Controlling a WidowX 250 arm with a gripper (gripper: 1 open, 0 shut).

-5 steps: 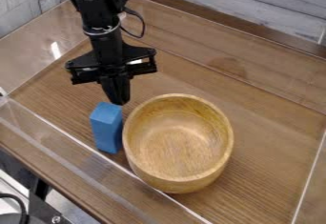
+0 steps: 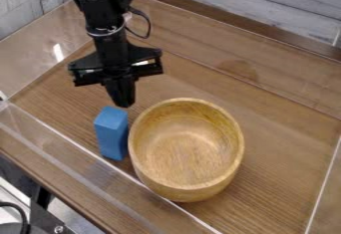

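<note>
My black gripper hangs over the wooden surface at the upper left, shut, with nothing visible between its fingers. Just below it a blue block stands near the front edge. Right of the block, close against it, is an empty light wooden bowl.
The wooden surface is clear to the right and behind the bowl. A raised rim runs along the back, with white boards beyond. A clear edge runs along the front left, with dark cables below it.
My gripper has shifted slightly to the left. The block and bowl look unmoved.
</note>
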